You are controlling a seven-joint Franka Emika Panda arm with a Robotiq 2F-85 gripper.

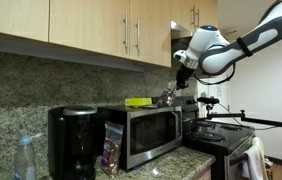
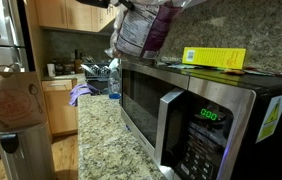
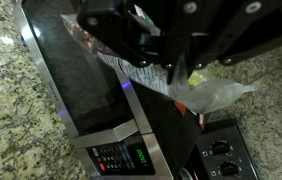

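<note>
My gripper (image 1: 178, 83) is shut on a clear plastic bag with dark, reddish contents (image 1: 168, 97), above the right end of the microwave (image 1: 153, 134). In exterior view 2 the bag (image 2: 146, 30) hangs above the microwave's top, near the upper edge of the picture, and the gripper is partly in sight there. Looking down in the wrist view, crumpled clear plastic (image 3: 219, 95) sticks out beside the dark fingers. Much of the bag is hidden behind the gripper.
A yellow box (image 2: 214, 58) lies on top of the microwave. Beside it on the counter are another filled bag (image 1: 112, 148), a black coffee maker (image 1: 73, 143) and a bottle (image 1: 24, 158). The stove (image 1: 219, 140) stands to the right; cabinets (image 1: 101, 25) hang above.
</note>
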